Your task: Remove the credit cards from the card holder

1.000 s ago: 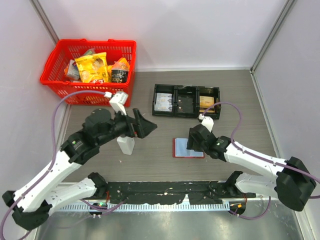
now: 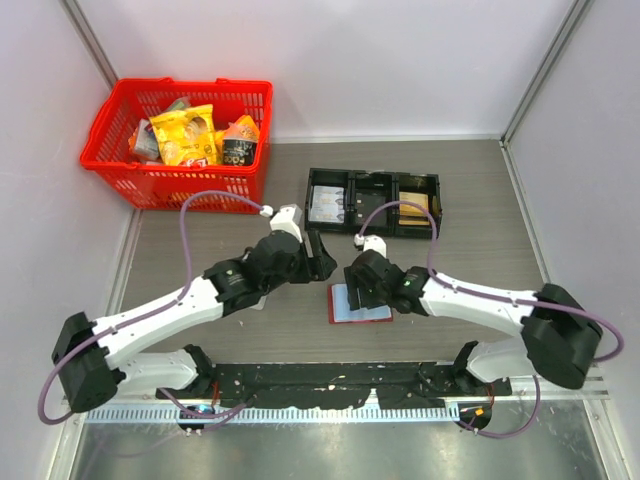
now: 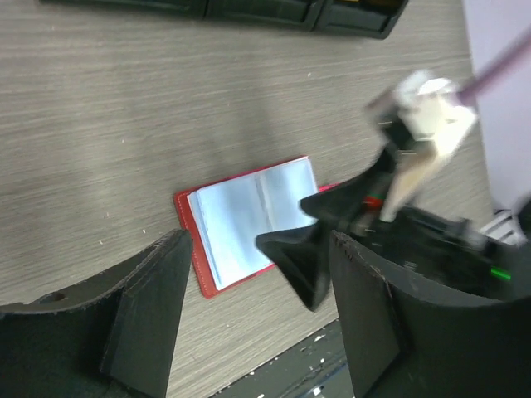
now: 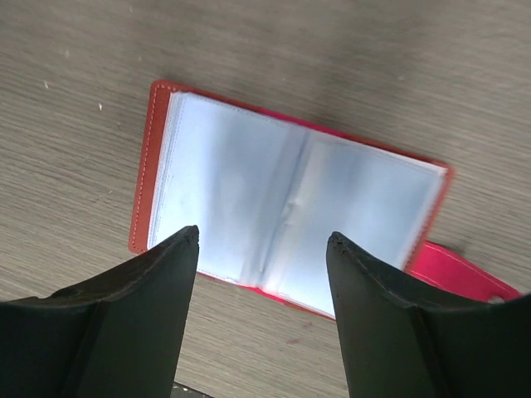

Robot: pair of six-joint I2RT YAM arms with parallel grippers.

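Note:
The open card holder (image 4: 143,182), red with clear white sleeves, lies flat on the table. My right gripper (image 2: 359,285) is over it, fingers apart at its lower edge in the right wrist view, with nothing visible between them. My left gripper (image 2: 318,258) hangs above and left of the holder, fingers apart and empty; the right gripper also appears beside the holder in the left wrist view. Whether the sleeves hold cards I cannot tell.
A black divided tray (image 2: 365,230) stands behind the holder. A red basket (image 2: 200,185) with snack bags fills the back left. A white object (image 2: 258,303) is mostly hidden under the left arm. Bare table surrounds the holder.
My left gripper has moved right toward the holder. My right gripper has moved left over it, and the holder has shifted left on the table.

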